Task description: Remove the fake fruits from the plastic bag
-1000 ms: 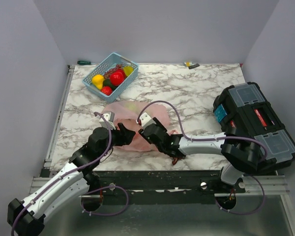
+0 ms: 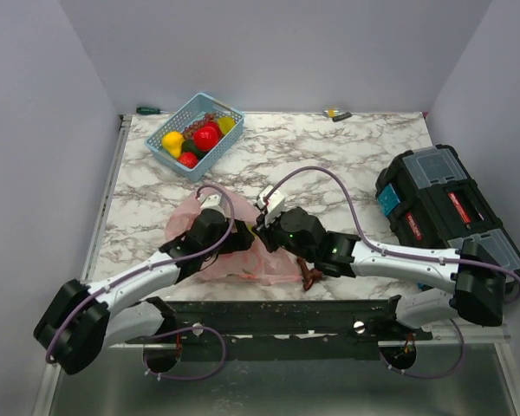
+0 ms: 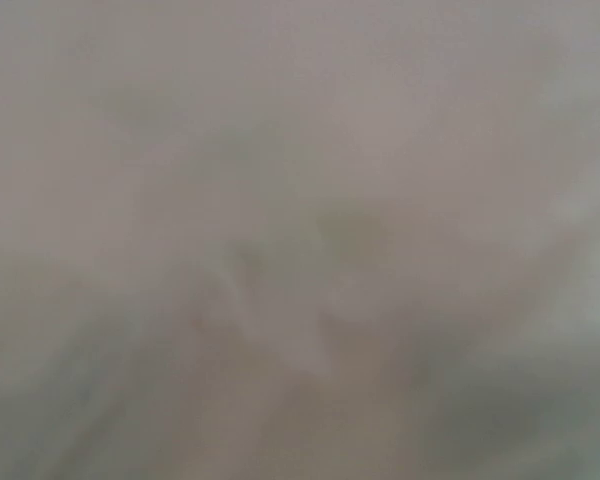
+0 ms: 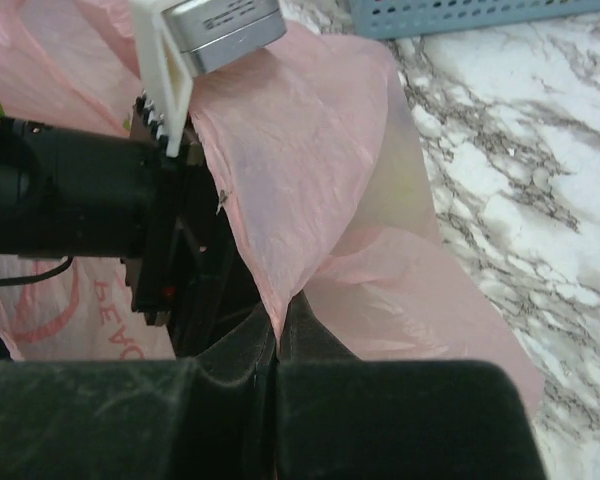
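Note:
The pink plastic bag [image 2: 273,264] lies at the front of the table, its upper edge lifted. My right gripper is shut on that edge, which hangs in folds from its fingertips. In the top view my left gripper [image 2: 241,237] reaches into the bag's opening, close beside the right one. Bag film covers the left wrist view as a pinkish blur, so its fingers do not show clearly there. A small yellow-green patch [image 2: 247,229], perhaps fruit, shows between the grippers; any other contents are hidden.
A blue basket [image 2: 159,154] with several fruits stands behind the bag. At the right is a black toolbox [image 2: 425,217]. Reddish-brown fruit-like things [image 2: 309,276] lie by the front edge. The marble table [image 2: 329,156] is clear at the back middle.
My right gripper has lifted well up, still pinching the bag edge.

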